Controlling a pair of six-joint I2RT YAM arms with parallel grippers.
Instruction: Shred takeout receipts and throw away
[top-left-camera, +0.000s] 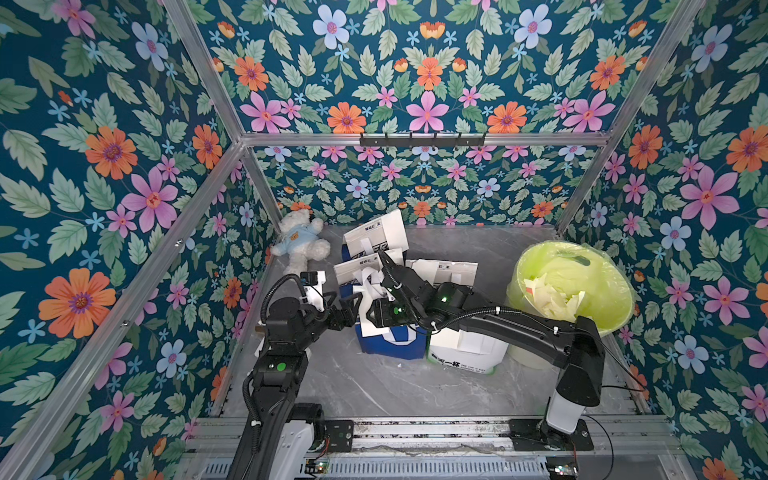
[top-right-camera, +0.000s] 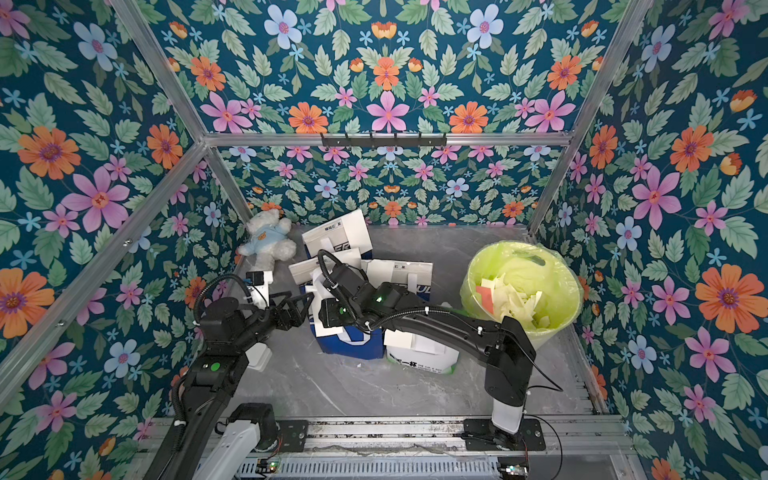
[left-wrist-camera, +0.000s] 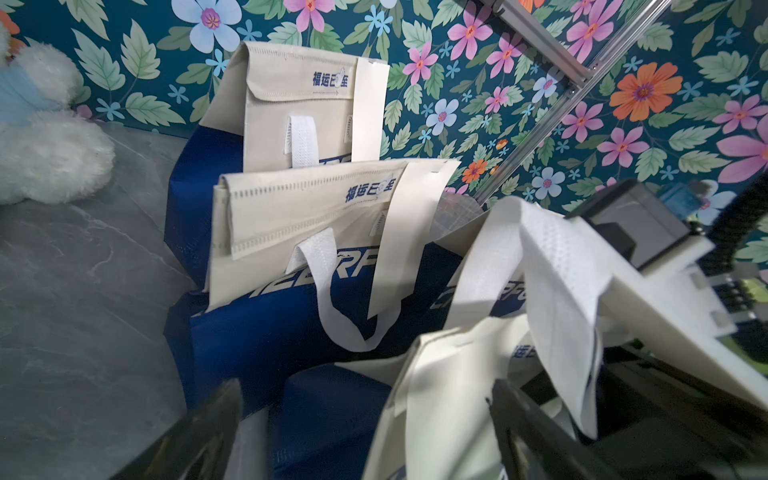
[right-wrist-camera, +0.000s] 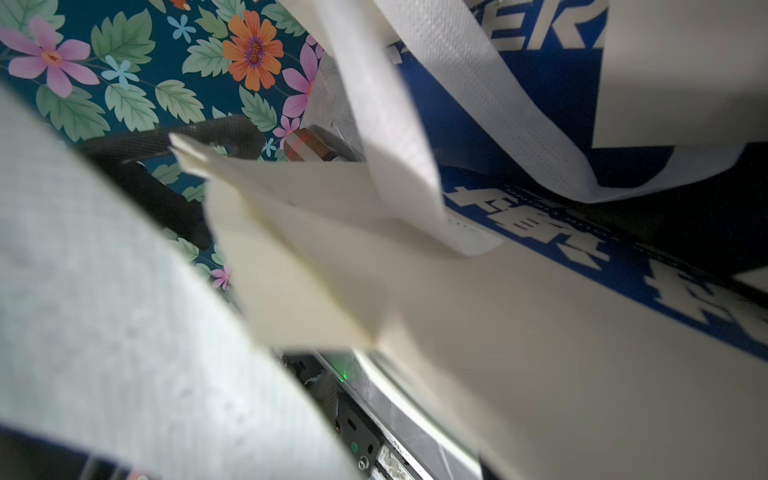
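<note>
In the top left view, several blue-and-cream takeout bags stand mid-table; the front bag (top-left-camera: 392, 345) has its upper part under my right arm. My left gripper (top-left-camera: 350, 310) is beside that bag's left side. In the left wrist view its dark fingers (left-wrist-camera: 209, 432) stand wide apart, with the cream top (left-wrist-camera: 448, 392) of the bag in the space ahead. My right gripper (top-left-camera: 376, 313) reaches over the same bag from the right. Cream bag material (right-wrist-camera: 448, 336) and a white strap (right-wrist-camera: 388, 120) fill its wrist view, hiding its fingers. I cannot make out a receipt.
A bin with a yellow-green liner (top-left-camera: 612, 280) stands at the right, pale paper scraps (top-left-camera: 552, 300) inside. A white bag (top-left-camera: 468, 352) sits right of the front bag. The teddy bear (top-left-camera: 300, 244) is at the back left. Bare table lies in front.
</note>
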